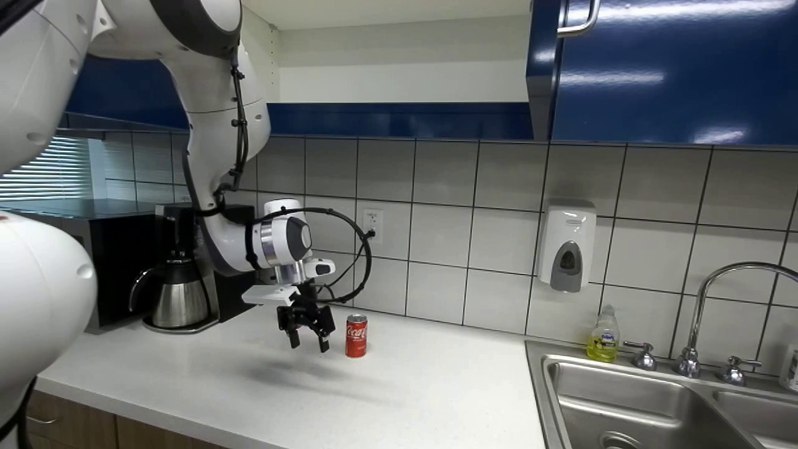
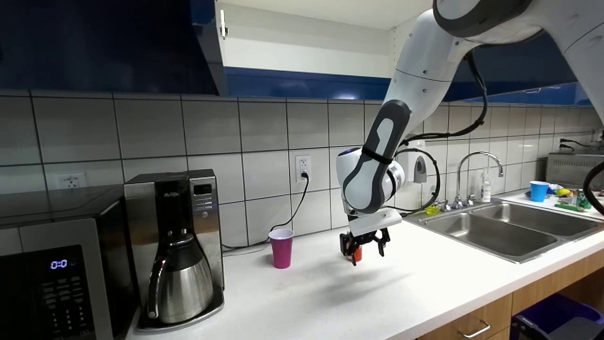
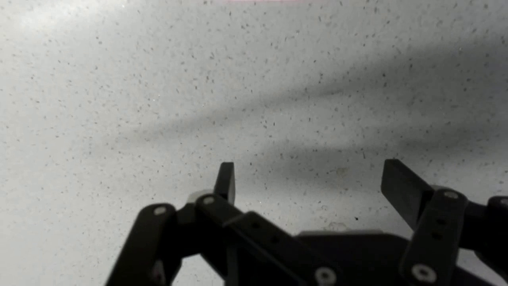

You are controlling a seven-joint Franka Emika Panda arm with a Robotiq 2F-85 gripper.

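My gripper hangs over the white counter with its fingers apart and nothing between them. Just to its right in exterior view 1 stands an upright red Coca-Cola can, not touched as far as I see. Exterior view 2 shows the can partly hidden behind the gripper. A magenta cup stands upright near the back wall; the gripper and arm hide it in exterior view 1. In the wrist view, only bare speckled counter and shadow lie under the open fingers; a faint pink edge shows at the top.
A coffee maker with a steel carafe and a microwave stand at the left. The sink, a faucet and a dish soap bottle are at the right. The counter's front and middle are clear.
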